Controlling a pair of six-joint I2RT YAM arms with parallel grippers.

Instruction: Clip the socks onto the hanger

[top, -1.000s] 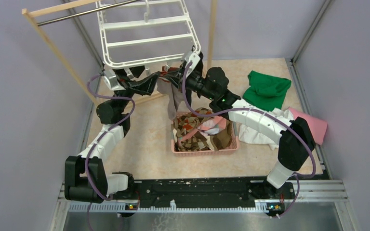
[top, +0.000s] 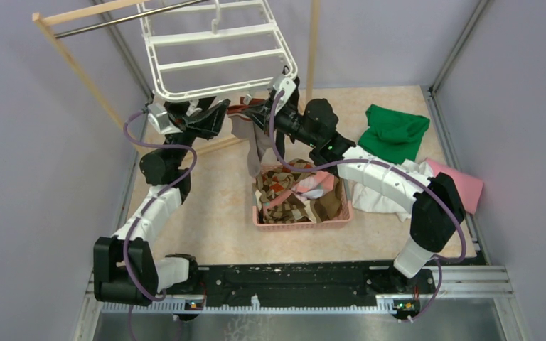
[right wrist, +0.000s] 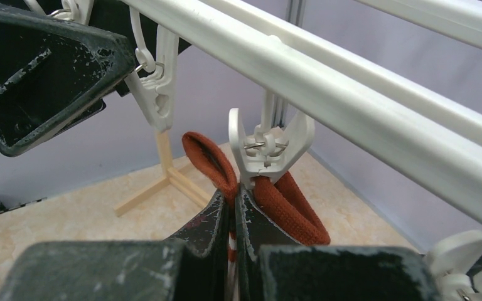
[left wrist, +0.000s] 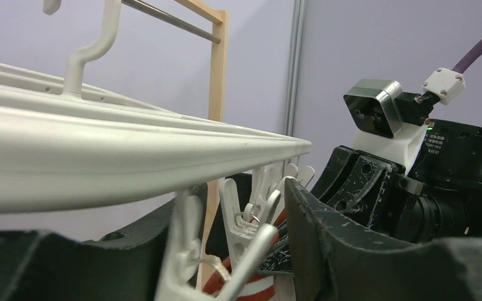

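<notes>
A grey sock (top: 254, 142) with a rust-red, white-striped cuff hangs below the front bar of the white hanger (top: 220, 90). My right gripper is shut on its cuff (right wrist: 210, 160); part of the cuff stands out on each side of the fingertips. A white clip (right wrist: 270, 150) on the bar has its lower tip against the right part of that cuff. My left gripper is open, its fingers apart on either side of white clips (left wrist: 241, 219), with no sock held between them. In the right wrist view, a left finger (right wrist: 50, 81) is beside another clip (right wrist: 157, 81).
Dark socks (top: 289, 99) hang at the hanger's right end. Below stands a pink basket (top: 302, 225) of patterned socks. Green cloth (top: 396, 133), white cloth (top: 384, 192) and a pink piece (top: 462, 186) lie at the right. The table's left part is clear.
My left gripper has opened and shifted slightly left, away from the sock's cuff. The hanger has moved very slightly. The right arm stays in place.
</notes>
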